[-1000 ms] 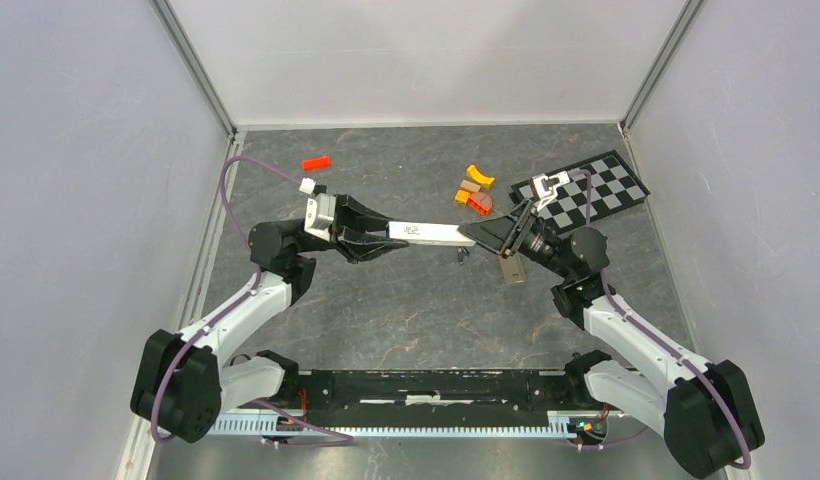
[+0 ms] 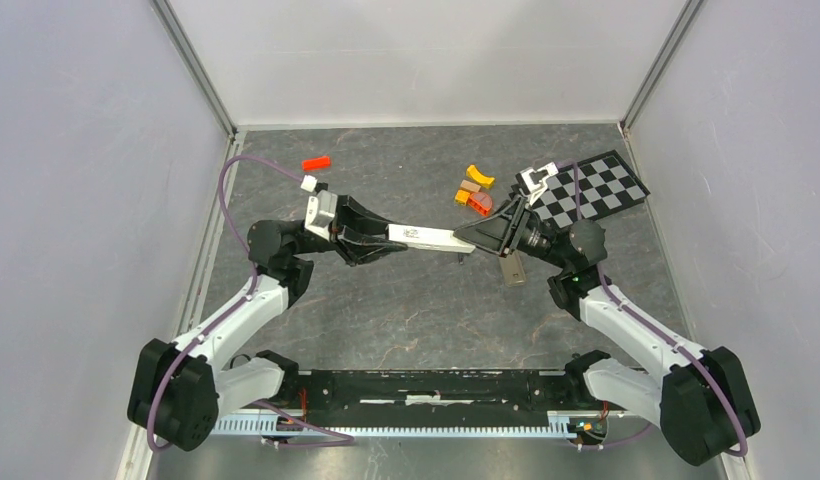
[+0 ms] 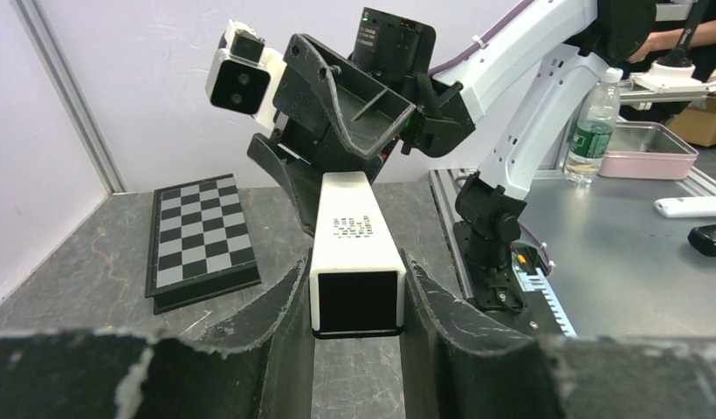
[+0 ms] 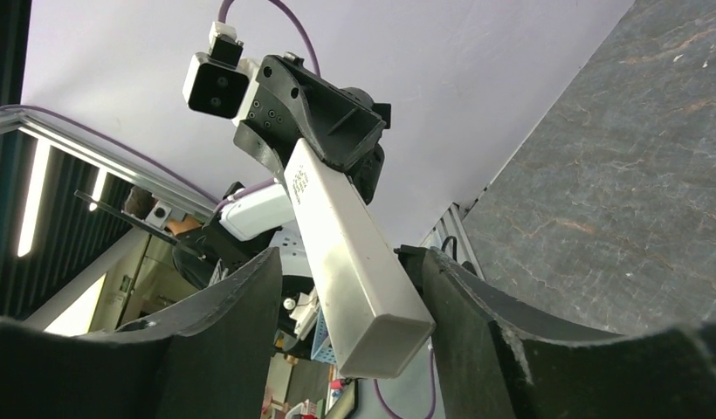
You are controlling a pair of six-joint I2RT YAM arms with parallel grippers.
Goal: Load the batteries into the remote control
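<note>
Between the two arms a white remote control (image 2: 431, 238) is held up in the air, lying nearly crosswise. My left gripper (image 2: 394, 236) is shut on its left end; the black end face (image 3: 357, 302) shows between those fingers in the left wrist view. At the other end, my right gripper is part open around the remote (image 4: 350, 253). The remote lies close to one finger (image 4: 455, 297), with a gap towards the other. Small dark pieces, perhaps batteries (image 2: 461, 259), show on the table, mostly hidden beneath the remote.
A checkerboard (image 2: 590, 187) lies behind my right arm. Yellow and red blocks (image 2: 479, 202) sit beyond the remote, and a lone red block (image 2: 316, 163) is at the back left. A flat beige piece (image 2: 514, 269) lies below the right gripper. The front middle is clear.
My right gripper has shifted slightly left and its wrist has turned a little. The remote's right end has come slightly towards the front. The left arm has barely moved.
</note>
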